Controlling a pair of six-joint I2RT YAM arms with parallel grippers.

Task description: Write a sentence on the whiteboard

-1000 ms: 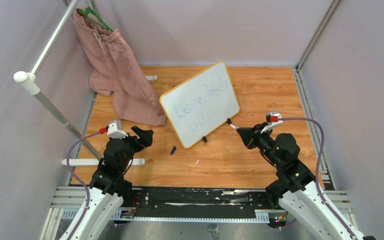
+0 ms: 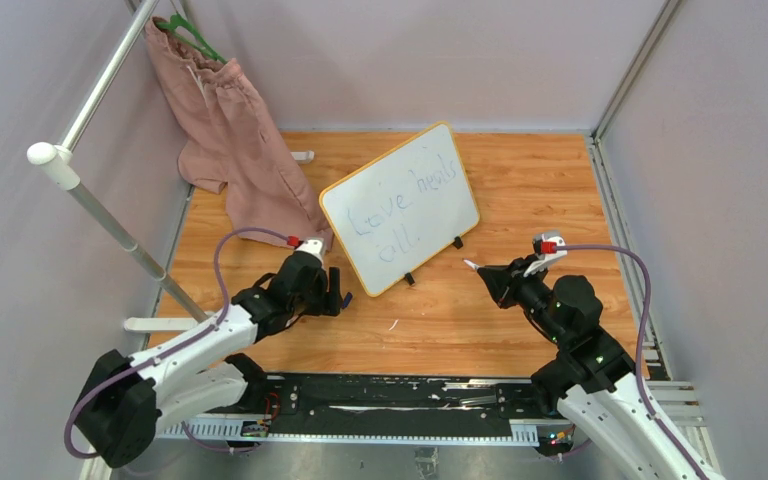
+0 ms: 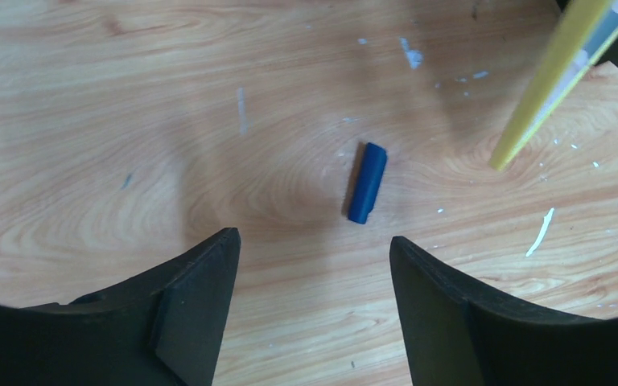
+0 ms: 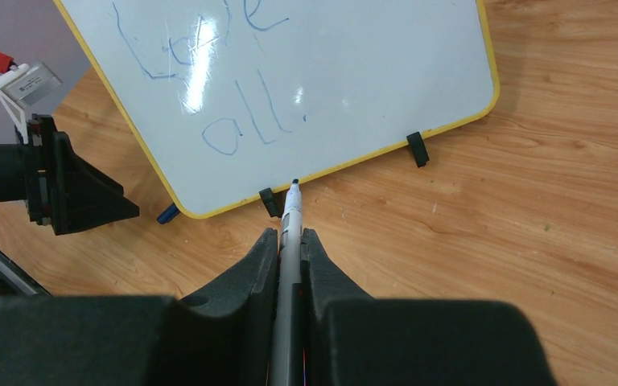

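The whiteboard (image 2: 400, 205) lies tilted at the middle of the table, with "Love heals all." written in blue. My left gripper hangs open over the table by the board's lower left corner, above a small dark blue cap (image 3: 367, 183) lying on the wood. My right gripper is shut on a white marker (image 4: 293, 207), its tip pointing at the board's lower edge beside a black clip (image 4: 418, 149).
A pink garment (image 2: 240, 160) hangs from a white metal rack (image 2: 105, 220) at the left, reaching the table beside the board. The wood table (image 2: 540, 170) is clear at right and in front.
My left gripper has moved right and turned, coming down toward the blue cap. My right gripper, with the marker, has drawn back slightly from the board's edge.
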